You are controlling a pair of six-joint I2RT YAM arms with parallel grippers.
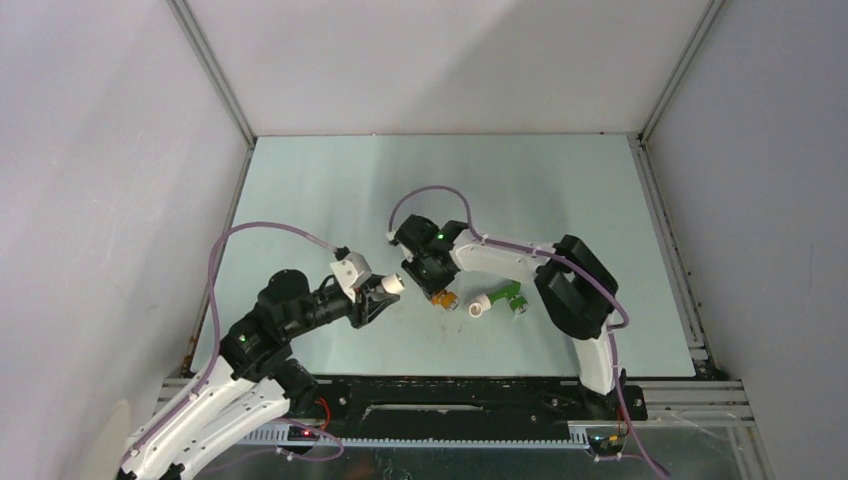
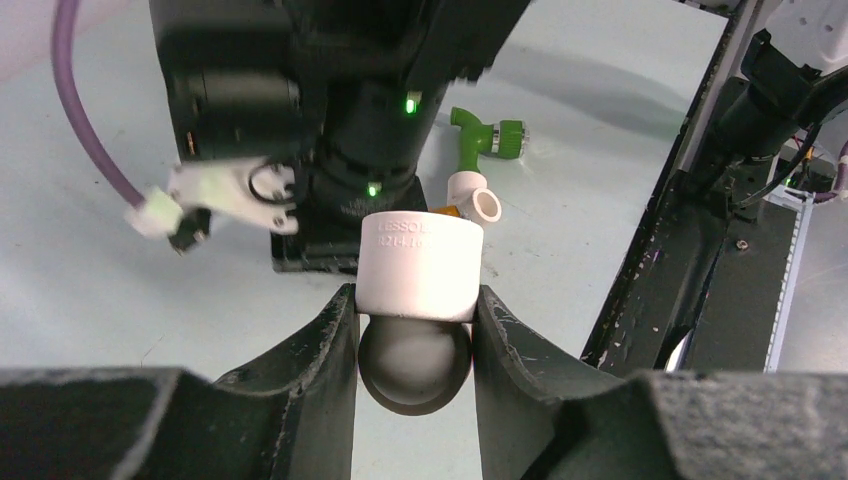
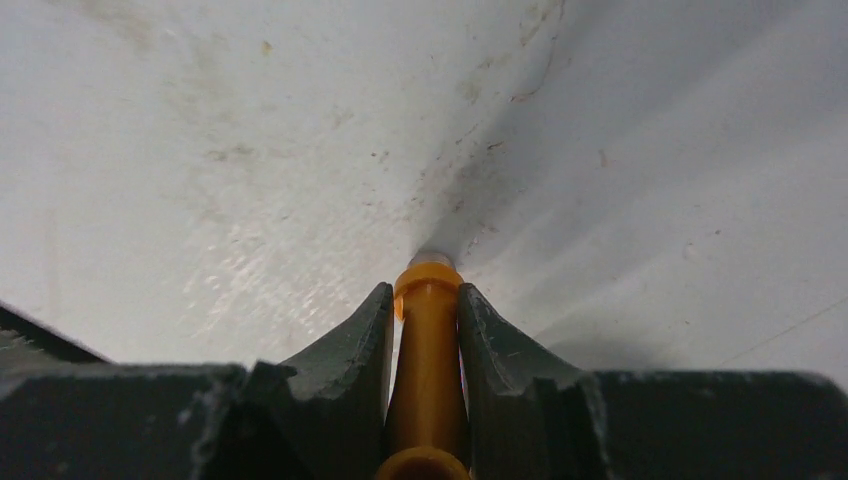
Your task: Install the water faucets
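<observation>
My left gripper is shut on a white plastic pipe fitting (image 2: pixel 420 260), seen at the left-centre in the top view. My right gripper is shut on an orange faucet (image 3: pixel 428 370) and points down, low over the table. In the top view that orange faucet (image 1: pixel 446 300) shows below the right gripper's body. A green faucet (image 1: pixel 505 292) lies on the table to the right, with a white fitting (image 1: pixel 477 307) at its lower left; both also show in the left wrist view beyond the held fitting.
The pale table (image 1: pixel 330 170) is clear at the back and front. Walls stand on three sides, and a dark rail (image 1: pixel 450 400) runs along the front edge. The right arm spans the table's middle.
</observation>
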